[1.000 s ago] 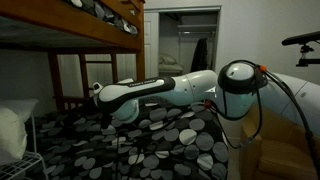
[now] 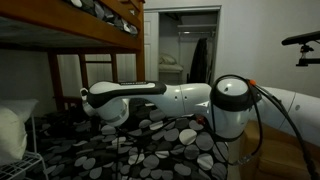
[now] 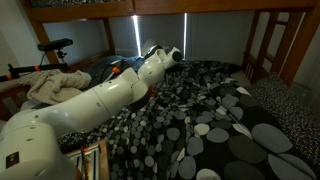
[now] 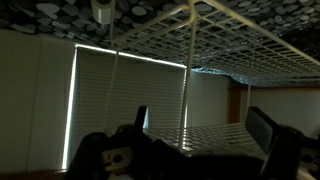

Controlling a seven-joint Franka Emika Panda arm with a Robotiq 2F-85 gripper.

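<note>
My gripper is open, its two dark fingers (image 4: 137,142) set wide apart at the bottom of the wrist view. No object shows held between them. Beyond the fingers lies a white wire rack (image 4: 187,62), which crosses that view. Stretched over the bed, the white arm (image 2: 145,91) points left in the first exterior view. In the second exterior view the arm (image 3: 118,92) reaches toward the far end of the bed; its gripper end is small and dark there, with the fingers hard to make out.
Dark bedding with grey dots (image 3: 225,135) covers the bed. A wooden upper bunk (image 2: 85,25) hangs over its left part. Part of a wire rack (image 2: 25,165) and a white pillow-like thing (image 2: 12,135) are at the left edge. Blinds (image 4: 115,110) cover a window.
The arm's far end has shifted left in the first exterior view. Its thick near section has also moved left and lower. The bedding looks unchanged.
</note>
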